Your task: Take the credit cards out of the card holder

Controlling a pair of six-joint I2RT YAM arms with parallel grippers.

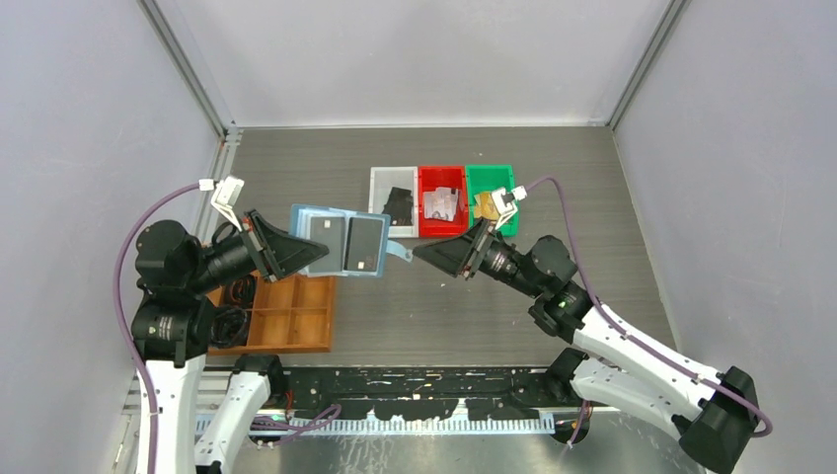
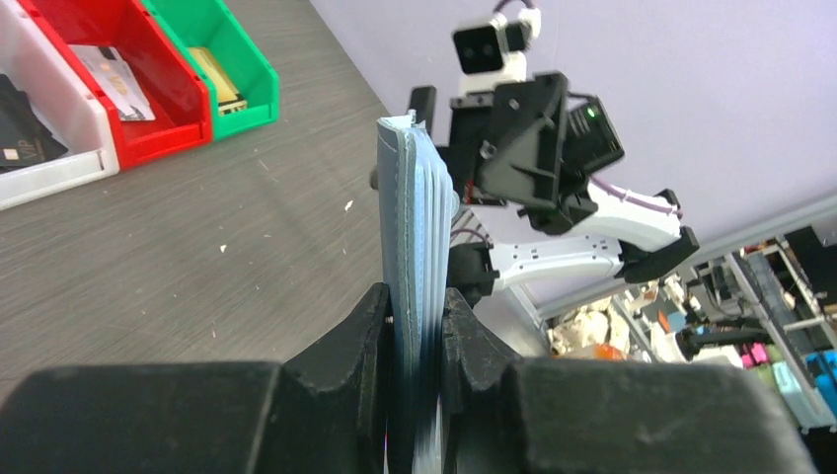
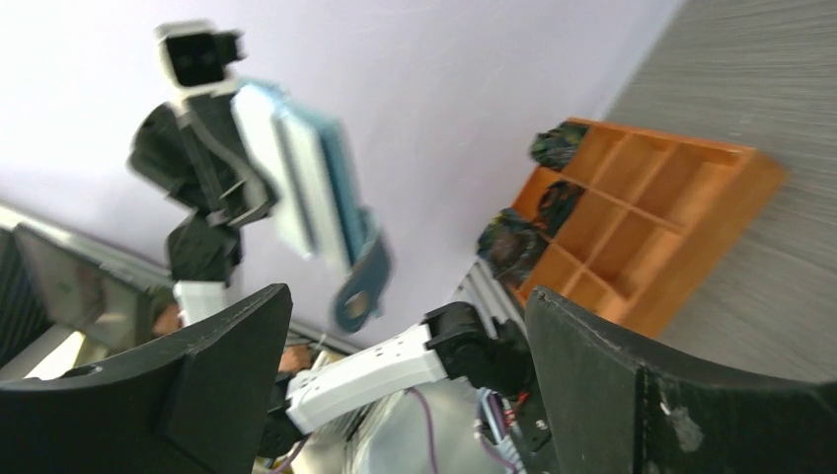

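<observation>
A light-blue card holder (image 1: pixel 383 247) is raised above the table, its open face toward the top camera with two dark cards (image 1: pixel 364 244) in its pockets. My left gripper is shut on the holder's left end; in the left wrist view the holder stands edge-on between the fingers. At the holder's right end a rounded strap (image 1: pixel 399 251) sticks out toward my right gripper (image 1: pixel 441 259), which is a short way off it. In the right wrist view that gripper's fingers stand wide apart with nothing between them, and the blurred strap (image 3: pixel 363 286) appears beyond them.
White (image 1: pixel 381 182), red (image 1: pixel 441 176) and green (image 1: pixel 491 178) bins stand side by side at the back, each with cards inside. A wooden compartment box (image 1: pixel 296 314) with cables lies below my left arm. The table's front right is clear.
</observation>
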